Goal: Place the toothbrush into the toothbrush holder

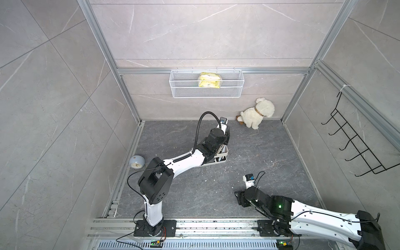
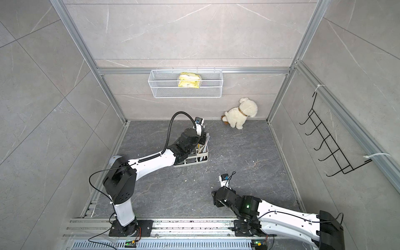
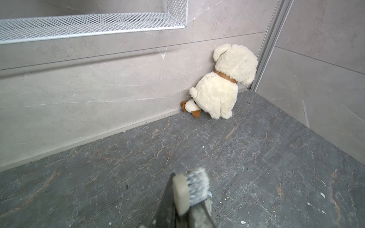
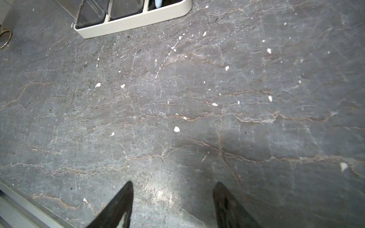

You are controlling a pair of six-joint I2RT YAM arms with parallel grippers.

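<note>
A toothbrush (image 3: 182, 193) with a cream head and pale bristles rises from my left gripper, which is shut with the neck running down between its fingers. In the top right view, the white toothbrush holder (image 2: 191, 163) is partly covered by that arm, and the gripper is over its right end. Whether the brush's lower end is inside a compartment is hidden. The right wrist view catches the near rim of the holder (image 4: 114, 27), with a light blue handle (image 4: 158, 3) in its right compartment. Down at the front right, my right gripper is open and empty.
A white plush dog (image 1: 256, 114) sits by the back wall, right of the holder. The mesh basket (image 1: 206, 92) hangs on that wall. A round pale object (image 1: 136, 161) lies at the left edge. The floor between holder and right gripper is clear.
</note>
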